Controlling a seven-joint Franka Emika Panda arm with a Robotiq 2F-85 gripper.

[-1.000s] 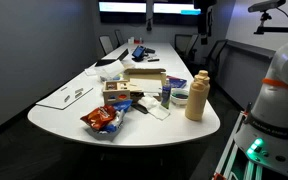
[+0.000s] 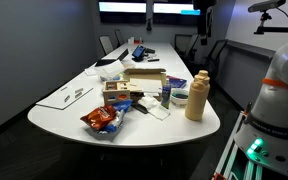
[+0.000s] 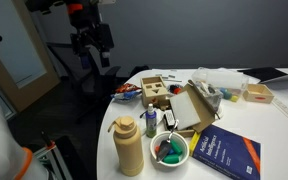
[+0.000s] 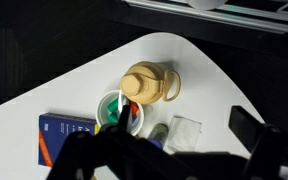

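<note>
High above the table my gripper stands open, its two dark fingers wide apart in the wrist view with only tabletop and objects far below between them. Exterior view 2 has the gripper (image 3: 96,60) at upper left, clear of everything. A tan jug (image 3: 129,148) with a handle stands upright near the table's edge. Beside it is a white bowl (image 3: 171,149) holding small coloured items and a utensil. A small bottle (image 3: 151,122) stands close to the bowl. The blue book (image 3: 227,150) lies flat to the right of the bowl.
An open cardboard box (image 3: 189,108), a wooden organiser box (image 3: 155,90) and a clear bin (image 3: 219,78) crowd the middle. A red snack bag (image 2: 99,117) and white napkin (image 2: 154,108) lie nearer the front in exterior view 1. The table's left side is mostly free.
</note>
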